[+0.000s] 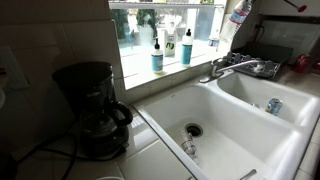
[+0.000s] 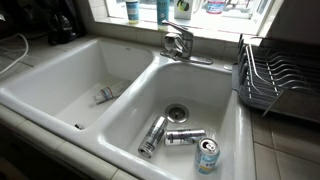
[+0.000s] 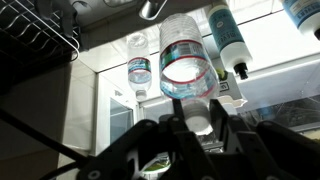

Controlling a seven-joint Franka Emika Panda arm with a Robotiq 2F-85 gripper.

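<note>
A clear plastic water bottle with a red and blue label fills the middle of the wrist view, its cap towards me. My gripper is shut on its cap end. From the side, the same bottle hangs tilted above the back of the sink, cut by the top edge of exterior view 1. The gripper itself is outside both exterior views.
Another bottle and soap bottles stand by the window. The double sink holds several cans, one an upright can, and a lying clear bottle. A dish rack stands right; a coffee maker stands left.
</note>
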